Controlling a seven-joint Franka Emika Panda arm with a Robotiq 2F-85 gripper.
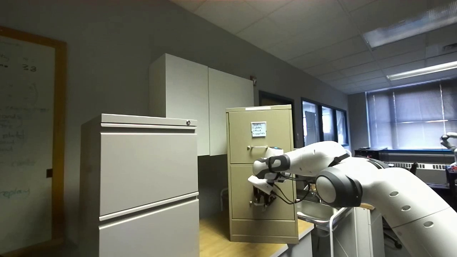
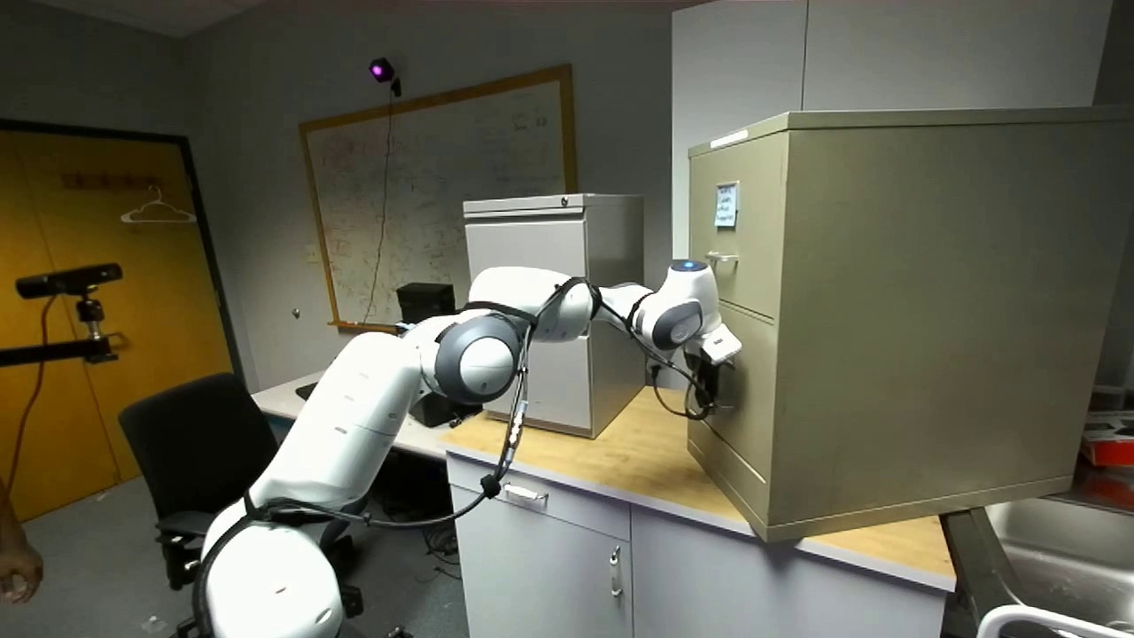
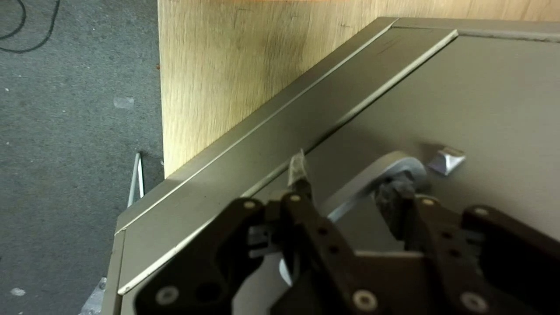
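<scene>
A tan two-drawer filing cabinet [image 1: 261, 231] stands on a wooden counter, both drawers looking flush with its front. At the lower drawer [image 1: 239, 184], my gripper is shut on the silver bar handle [image 3: 362, 181], which runs between its dark fingers. Part of that handle is hidden behind the fingers. A small silver latch [image 3: 447, 160] sits beside the handle's end. The upper drawer's handle [image 1: 258, 147] is free, below a white label [image 1: 259, 129].
A grey cabinet [image 2: 617, 308] stands left of the tan one. Bare counter [image 2: 638, 447] lies between them. In exterior view 1, a metal sink [image 1: 317, 210] with a white rail is on the right. A cable [image 2: 425, 521] hangs along my arm.
</scene>
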